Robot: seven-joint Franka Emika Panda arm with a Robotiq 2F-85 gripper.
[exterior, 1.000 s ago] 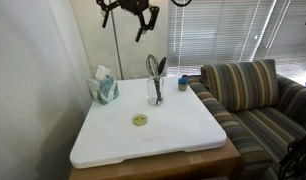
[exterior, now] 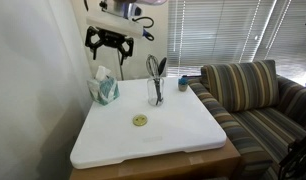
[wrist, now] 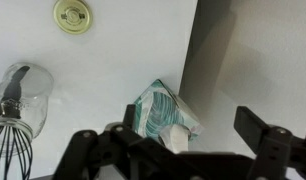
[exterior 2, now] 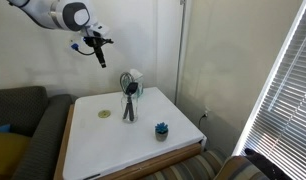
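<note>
My gripper (exterior: 110,51) hangs open above the back left of the white table, over the tissue box, with nothing between its fingers. The patterned teal and white tissue box (exterior: 104,90) stands at the table's left edge, a white tissue (wrist: 175,138) sticking out of it. In the wrist view, the box (wrist: 161,112) lies below and between the two spread fingers, well apart from them. A clear glass jar (exterior: 155,93) holds a whisk (wrist: 10,140) and other utensils. Nearer the front lies a round yellow lid-like disc (exterior: 140,120).
A small potted plant (exterior 2: 161,131) in a grey pot stands near the table's edge. The white tabletop (exterior: 153,142) is clear at the front. A wall runs along the left, and a striped couch (exterior: 241,88) stands to the right.
My gripper has come down and to the left, towards the tissue box, its fingers still apart. The things on the table have not moved.
</note>
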